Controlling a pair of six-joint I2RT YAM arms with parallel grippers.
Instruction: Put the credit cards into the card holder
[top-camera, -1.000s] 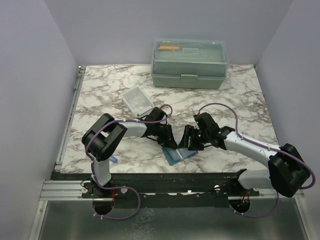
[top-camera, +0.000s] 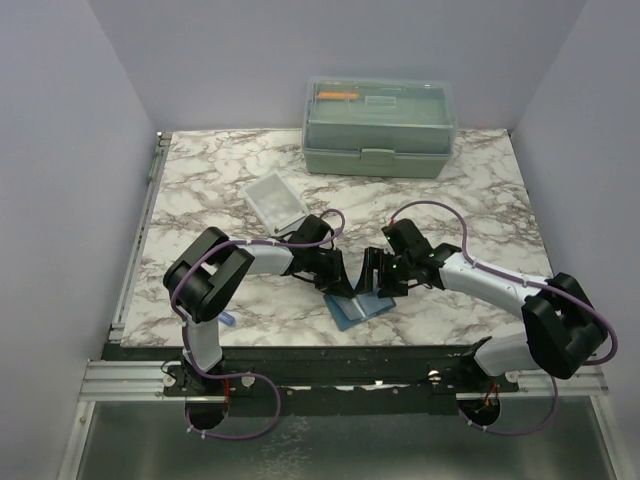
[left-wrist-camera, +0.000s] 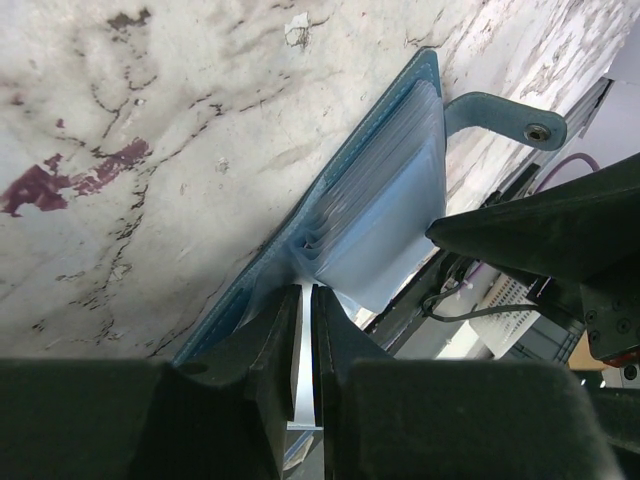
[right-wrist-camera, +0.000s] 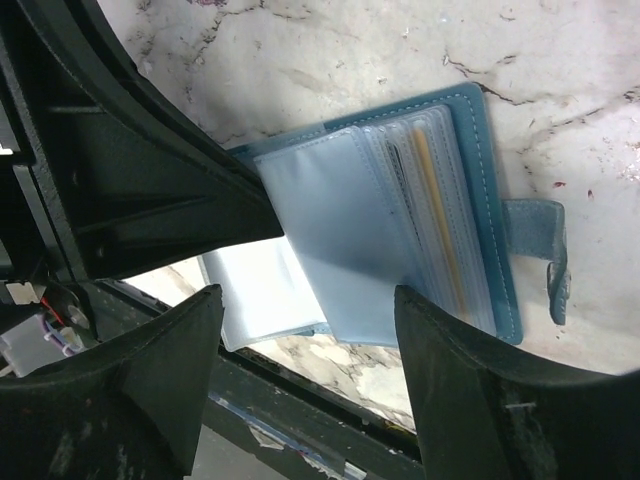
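Observation:
The blue card holder (top-camera: 346, 318) lies open near the table's front edge, its clear sleeves (right-wrist-camera: 340, 225) stacked on one side. Among those sleeves shows a yellowish strip (right-wrist-camera: 437, 195), perhaps a card edge. My left gripper is shut on a pale sleeve edge on the holder's other side; whether a card is inside cannot be made out. Over the sleeve stack, my right gripper stands open with nothing between its fingers. One of its fingers (left-wrist-camera: 540, 220) reaches close to the stack in the left wrist view. No loose card is clearly recognizable.
A white tray (top-camera: 262, 211) sits behind the left arm. Farther back stands a green lidded box (top-camera: 378, 135). A small blue object (top-camera: 227, 319) lies at the front left. The holder's strap (right-wrist-camera: 535, 228) sticks out at its side. Marble surface at the right is clear.
The right arm has shifted a little to the left, its gripper turning slightly above the holder. The left arm and the holder look unmoved.

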